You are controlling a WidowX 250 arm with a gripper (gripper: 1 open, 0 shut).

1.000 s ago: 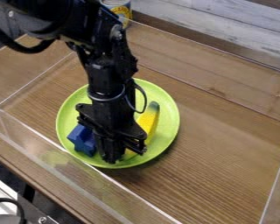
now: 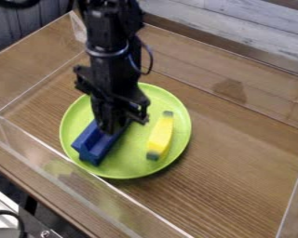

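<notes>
A green plate [image 2: 133, 166] lies on the wooden table. On it a blue block [image 2: 92, 145] sits at the left and a yellow block [image 2: 160, 135] with dark ends at the right. The black gripper [image 2: 111, 119] hangs over the plate's left half, just above the blue block, partly hiding it. It looks shut; its fingertips are too dark to show clearly whether anything is between them.
Bare wooden table [image 2: 226, 158] fills the right side and the far left. A white plank wall [image 2: 233, 28] runs along the back. The table's near edge crosses the lower left.
The arm has moved back and up, uncovering more of the plate's front. The yellow block now lies lengthwise toward the camera, and the blue block shows more.
</notes>
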